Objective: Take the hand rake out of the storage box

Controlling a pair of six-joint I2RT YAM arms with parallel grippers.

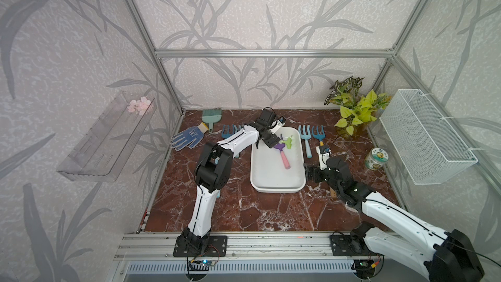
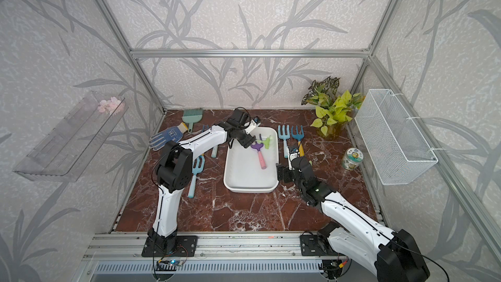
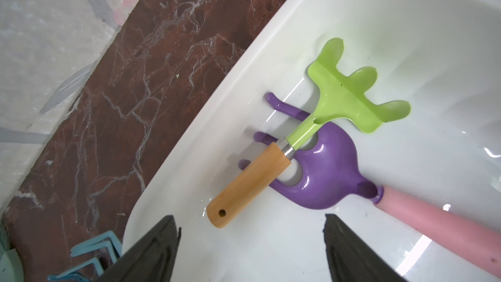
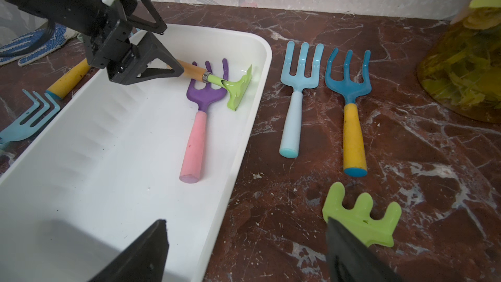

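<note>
In the white storage box lies a green hand rake with a wooden handle, across a purple fork with pink handle. My left gripper is over the box's back-left part, its fingers open either side of the space below the wooden handle, as the left wrist view shows; nothing is held. My right gripper stands open beside the box's right edge, low over the table, near a green rake head lying outside.
Forks lie right of the box, with a plant and a tin beyond. Gloves and more tools lie left. Wire and clear baskets hang on the side walls.
</note>
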